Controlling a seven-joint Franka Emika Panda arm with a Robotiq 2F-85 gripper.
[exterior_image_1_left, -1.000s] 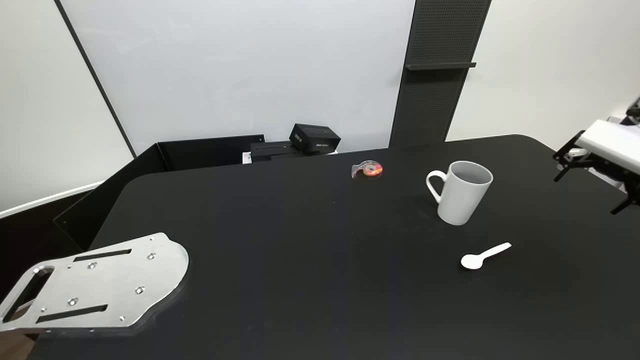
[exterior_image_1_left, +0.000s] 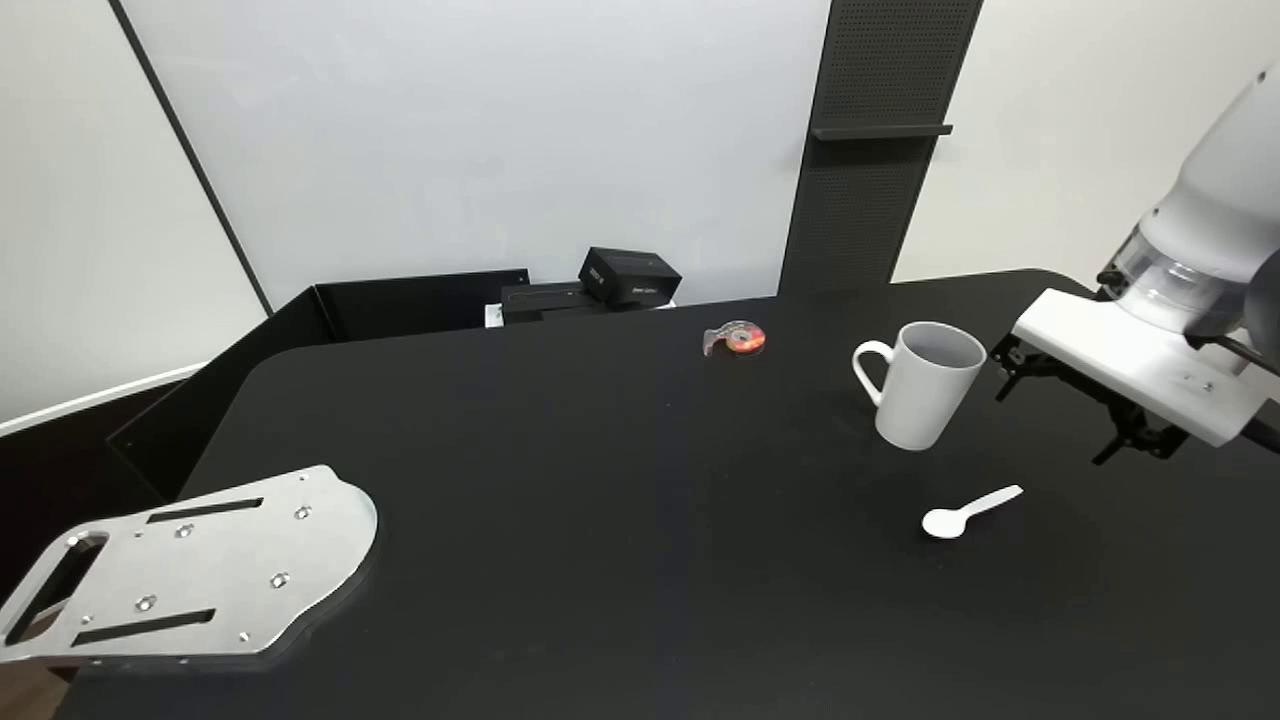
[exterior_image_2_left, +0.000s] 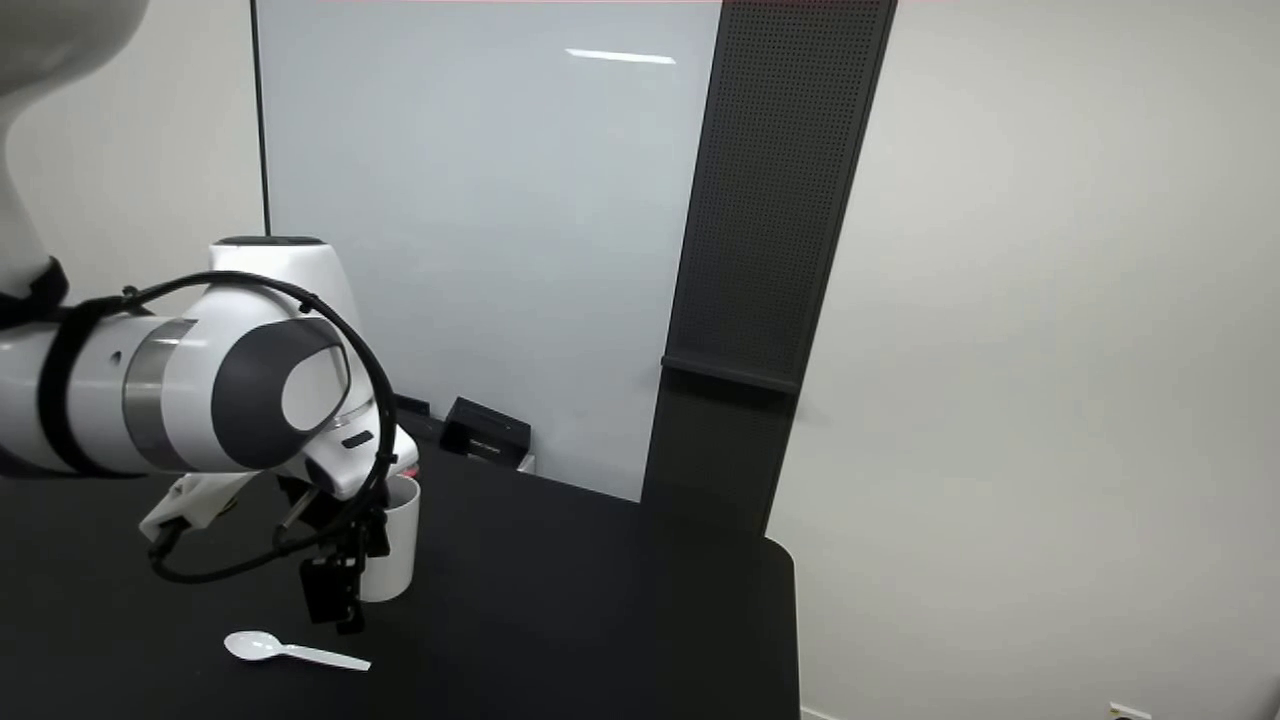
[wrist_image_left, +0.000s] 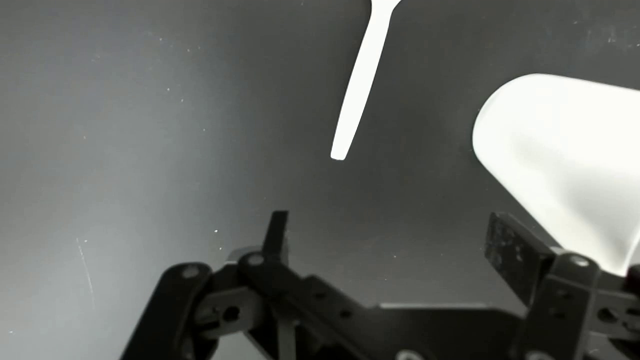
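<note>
A white spoon (exterior_image_1_left: 960, 516) lies flat on the black table, its handle angled toward my arm. Behind it a white mug (exterior_image_1_left: 921, 390) stands upright, with its handle on the left in exterior view 1. My gripper (exterior_image_1_left: 1053, 420) hovers above the table to the right of both. In the wrist view the gripper is wide open and nothing is between its fingers. The spoon's handle (wrist_image_left: 358, 90) lies ahead of that gap; its bowl is cut off by the top edge. The mug (wrist_image_left: 564, 144) appears by the right finger, partly out of frame.
A tape dispenser (exterior_image_1_left: 738, 338) sits near the back edge, and a black box (exterior_image_1_left: 629, 277) is beyond it. At the front left lies a silver metal plate (exterior_image_1_left: 240, 564). The middle of the table (exterior_image_1_left: 576, 504) is bare.
My gripper has moved left and lower in exterior view 1, closer to the mug and spoon. The mug, spoon and tape dispenser stay where they were.
</note>
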